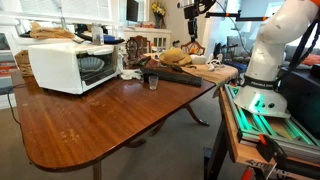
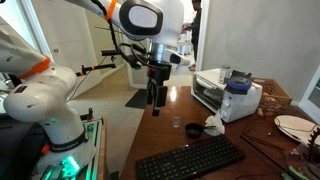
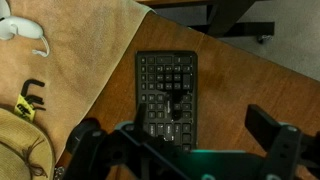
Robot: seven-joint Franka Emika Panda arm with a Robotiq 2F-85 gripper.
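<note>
My gripper is open, its two dark fingers wide apart in the wrist view with nothing held between them. Below it lies a black keyboard (image 3: 166,90) on the brown wooden table (image 3: 228,80), apart from the fingers. In exterior view 2 the gripper (image 2: 156,96) hangs above the table, pointing down, with the keyboard (image 2: 190,158) nearer the camera. A clear glass (image 2: 178,124) stands beyond the keyboard, near a small black bowl (image 2: 193,130). Exterior view 1 also shows the glass (image 1: 153,83) upright on the tabletop.
A white toaster oven (image 2: 210,97) stands at the back, with a roll of blue tape on it. White crumpled material (image 2: 214,125) lies near the bowl. Tan cloth (image 3: 75,45) lies left of the keyboard in the wrist view. Much of the tabletop (image 1: 90,125) is bare.
</note>
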